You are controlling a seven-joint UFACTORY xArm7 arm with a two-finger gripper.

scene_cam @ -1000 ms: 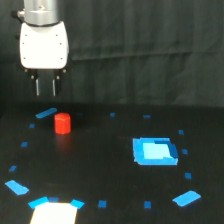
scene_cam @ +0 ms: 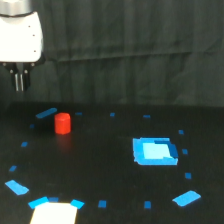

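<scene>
My gripper (scene_cam: 18, 82) hangs in the upper left, partly cut off by the frame edge, high above the table and left of a small red cylinder (scene_cam: 62, 123). Its fingers are dark and small, so their opening is hard to make out. The red cylinder stands upright on the black table (scene_cam: 110, 170). A pale square with a blue tape border (scene_cam: 155, 151) lies on the right side.
A cream square (scene_cam: 54, 213) is at the bottom edge, cut off, with blue tape around it. Small blue tape marks dot the table. The middle is clear. A dark curtain hangs behind.
The gripper has moved left, toward the frame's edge. The red cylinder and the squares have stayed in place.
</scene>
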